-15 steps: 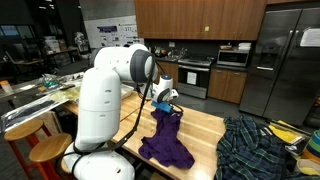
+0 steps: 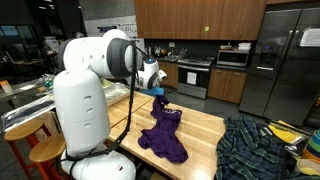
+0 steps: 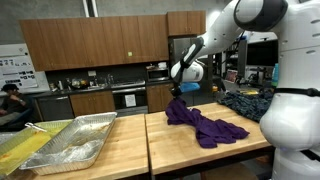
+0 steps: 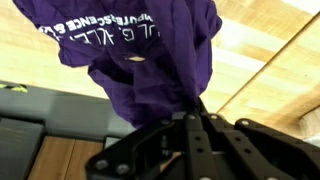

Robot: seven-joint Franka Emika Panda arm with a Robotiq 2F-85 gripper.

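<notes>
A dark purple cloth with white lettering (image 4: 140,70) is gathered at one end between the fingers of my gripper, which is shut on it. In exterior view 1 the gripper (image 2: 157,91) is above the table's far part, and the purple cloth (image 2: 166,146) slopes down from it onto the wood. From the other side, exterior view 2 shows the gripper (image 3: 182,89) over a raised peak of the purple cloth (image 3: 212,130). The rest of the cloth lies crumpled on the table. Its folds hide the fingertips in part.
A dark checked cloth heap (image 2: 250,150) lies on the right in exterior view 1. Foil trays (image 3: 72,142) stand beside the table in exterior view 2. Stools (image 2: 46,150) line the left. Bare wood (image 2: 203,128) shows right of the purple cloth.
My gripper has risen and moved a little left in exterior view 1, lifting the far end of the purple cloth with it. The near part of the cloth still lies on the table.
</notes>
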